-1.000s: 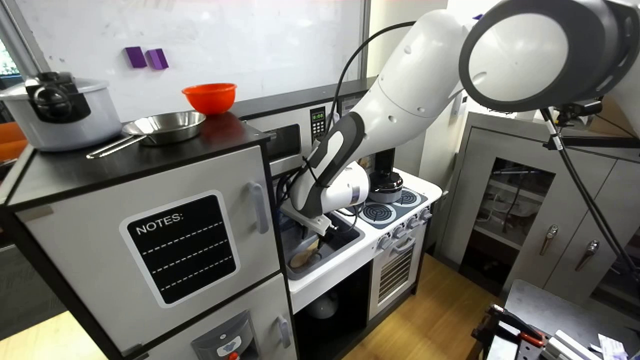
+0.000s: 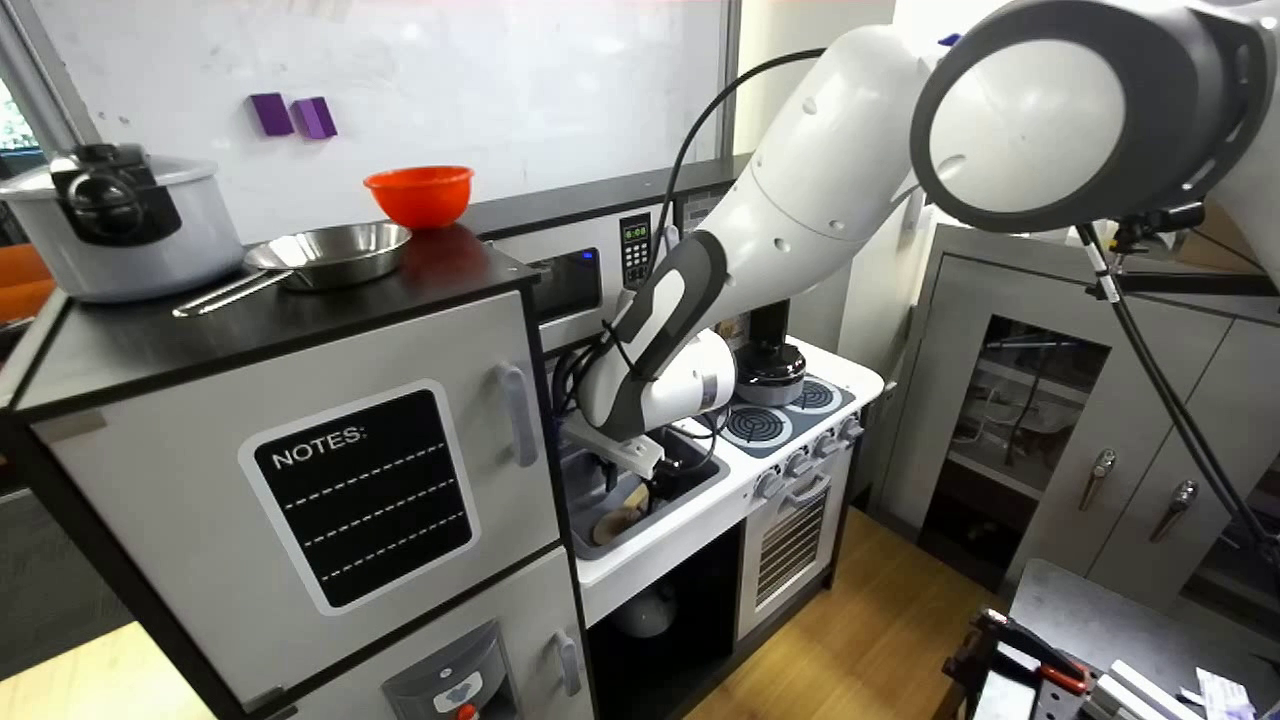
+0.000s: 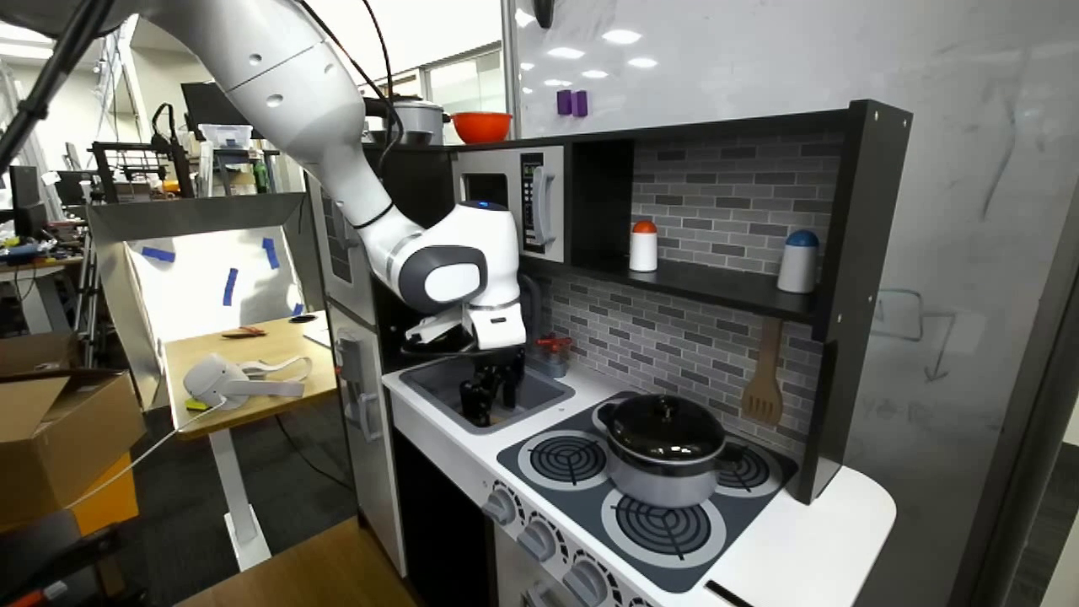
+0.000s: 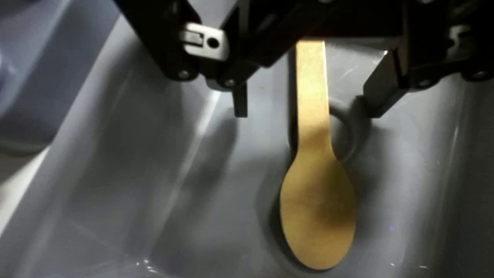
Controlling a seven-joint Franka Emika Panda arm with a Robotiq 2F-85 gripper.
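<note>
A wooden spoon (image 4: 318, 204) lies in the grey sink (image 4: 259, 194), its bowl toward the bottom of the wrist view. My gripper is over the sink with its fingers apart, one finger on either side of the spoon's handle. Gaps show between the handle and both fingers, and the handle's upper end is hidden under the gripper body. In exterior view 1, part of the spoon (image 2: 617, 524) shows inside the sink below the arm. Exterior view 2 has the black gripper (image 3: 491, 393) reaching down into the basin, where the spoon cannot be seen.
A lidded pot (image 3: 662, 450) occupies the stove beside the sink. The tall cabinet (image 2: 300, 360) borders the sink's other side, with a frying pan (image 2: 342, 254) and an orange bowl (image 2: 420, 196) on top. A black faucet (image 3: 531, 314) rises behind the basin.
In exterior view 1, the spoon has shifted slightly down and right within the sink. The arm's end has moved a little lower and left.
</note>
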